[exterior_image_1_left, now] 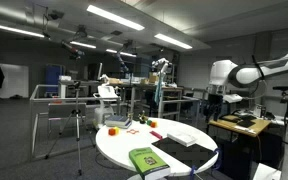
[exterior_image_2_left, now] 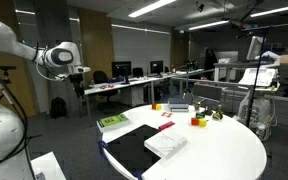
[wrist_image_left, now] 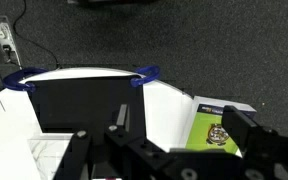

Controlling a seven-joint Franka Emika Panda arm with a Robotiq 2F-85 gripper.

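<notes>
My gripper is open, its dark fingers spread wide at the bottom of the wrist view with nothing held between them. In exterior view 1 the gripper point(exterior_image_1_left: 214, 112) hangs high beyond the right edge of the round white table. A flat black board point(wrist_image_left: 79, 105) with blue handles point(wrist_image_left: 146, 74) lies on that table; one finger overlaps its lower part in the wrist view. Off to the right of the board is a green-covered book or box point(wrist_image_left: 212, 125), partly hidden by the other finger. A white box point(exterior_image_2_left: 166, 142) lies beside the board.
A red item point(exterior_image_2_left: 166, 126), small coloured blocks point(exterior_image_2_left: 198, 122) and a grey container point(exterior_image_2_left: 179, 109) are farther across the table. A tripod point(exterior_image_1_left: 79, 120) stands beside it. Dark open floor point(wrist_image_left: 204, 45) lies beyond the table edge, with a cable and a wall socket point(wrist_image_left: 4, 35).
</notes>
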